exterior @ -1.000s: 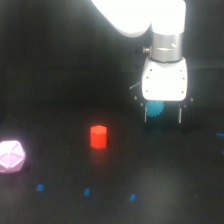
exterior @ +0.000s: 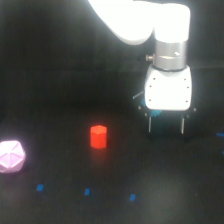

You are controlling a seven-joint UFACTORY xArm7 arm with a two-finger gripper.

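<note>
The white arm's gripper (exterior: 166, 124) hangs at the right of the camera view, its two thin fingers pointing down and spread apart, with nothing visible between their tips. A blue spiky object (exterior: 155, 113) is mostly hidden behind the gripper. A red block (exterior: 98, 137) sits on the dark surface left of the gripper. A pale pink faceted ball (exterior: 10, 156) lies at the far left edge.
Small blue marks (exterior: 87, 191) dot the dark surface toward the front, with another at the right edge. The front and middle of the surface are otherwise clear.
The gripper has shifted slightly right and down, now covering more of the blue spiky object. The red block and pink ball have not moved.
</note>
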